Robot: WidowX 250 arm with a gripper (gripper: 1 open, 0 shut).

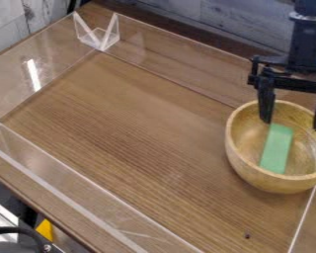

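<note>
A beige bowl [247,163] sits at the right of the wooden table, with a green rectangular block [276,148] lying inside it. My black gripper [291,111] is open over the bowl's back part, its fingers pointing down either side with nothing seen between them, above the far end of the block.
A clear plastic holder [98,32] stands at the back left. The left and middle of the wooden table [121,128] are clear. A wall runs along the back. The table's edge crosses the lower left corner, with dark floor beyond.
</note>
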